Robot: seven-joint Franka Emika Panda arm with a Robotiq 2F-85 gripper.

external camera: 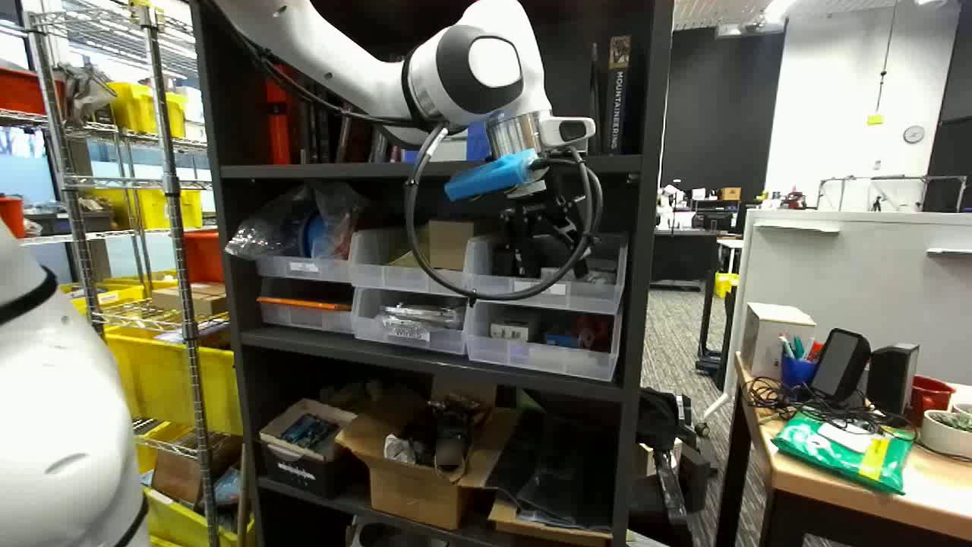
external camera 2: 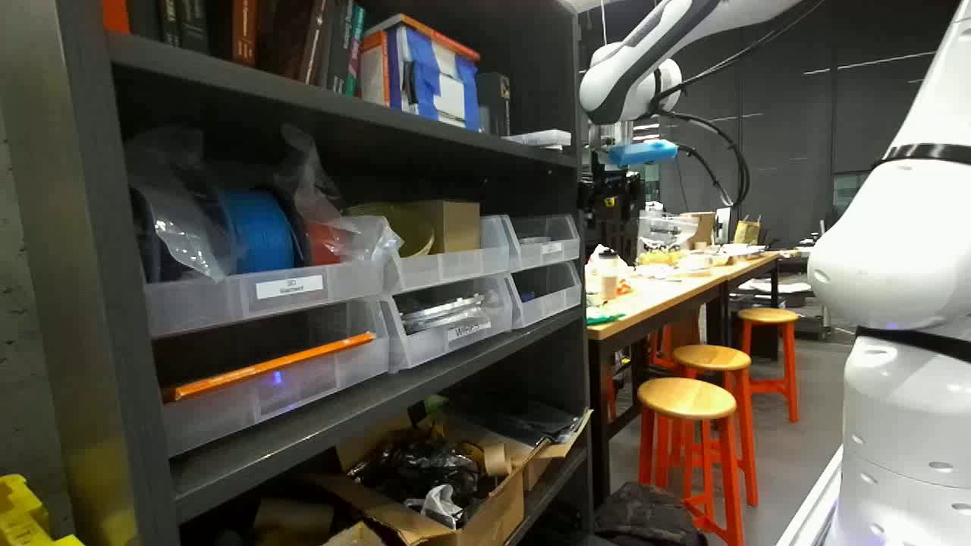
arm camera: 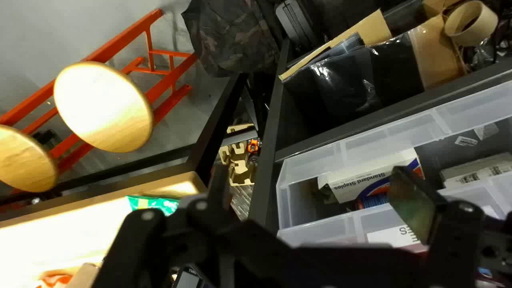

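My gripper [external camera: 533,264] hangs from the raised arm in front of the shelf's right-hand clear bins. In the wrist view the gripper is open, its dark fingers wide apart and nothing held between them. Past the right finger [arm camera: 413,204] lies a clear bin [arm camera: 312,230] containing a white staples box [arm camera: 374,175]. Exterior view 2 has the gripper [external camera 2: 608,209] by the shelf's right upright, though its fingertips are hard to make out there.
The dark shelf [external camera: 428,349] carries two rows of clear bins, with cardboard boxes [external camera: 414,488] below. Its upright [arm camera: 269,158] runs close to the gripper. A wooden table [external camera 2: 651,300] and stools [external camera 2: 687,397] stand to the right. Black cables loop around the wrist.
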